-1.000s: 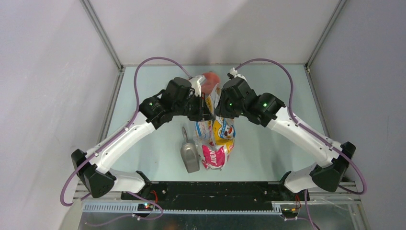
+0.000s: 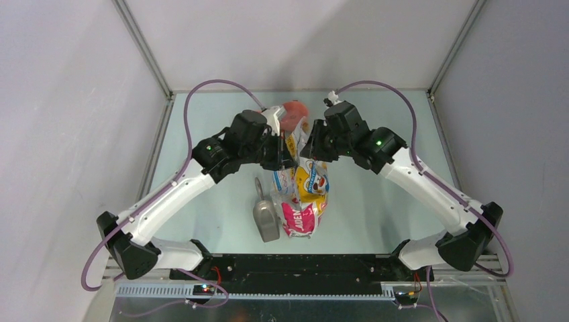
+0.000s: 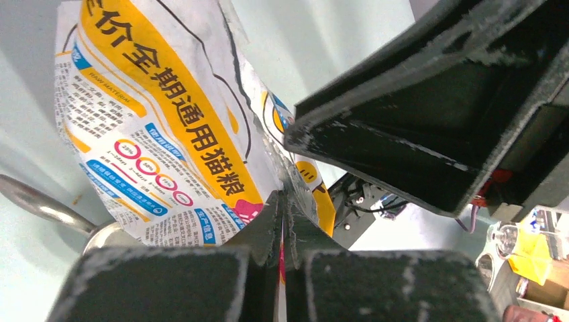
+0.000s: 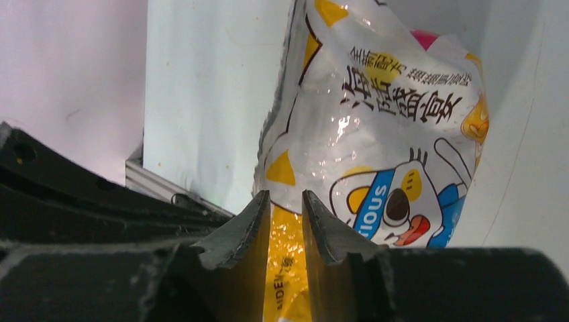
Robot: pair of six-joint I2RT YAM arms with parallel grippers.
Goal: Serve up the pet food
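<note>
The pet food bag (image 2: 312, 181), printed in white, yellow and pink, stands in the middle of the table. In the left wrist view, the bag's film (image 3: 201, 127) runs creased into the tips of my left gripper, which is shut on that thin edge. My right gripper is partly open at the bag's right side, with a narrow gap between its fingertips and the bag (image 4: 396, 134) beyond them. A metal scoop (image 2: 266, 220) lies left of the bag. Behind the bag is a reddish round bowl (image 2: 294, 111), partly hidden.
Both grippers are close together over the bag; the right one's dark body fills the upper right of the left wrist view. On either side, the pale table (image 2: 366, 208) has free room. White walls enclose the table at the back and sides.
My right gripper has shifted slightly to the right, away from the left one. The left arm is almost still. Bag, scoop and bowl keep their places.
</note>
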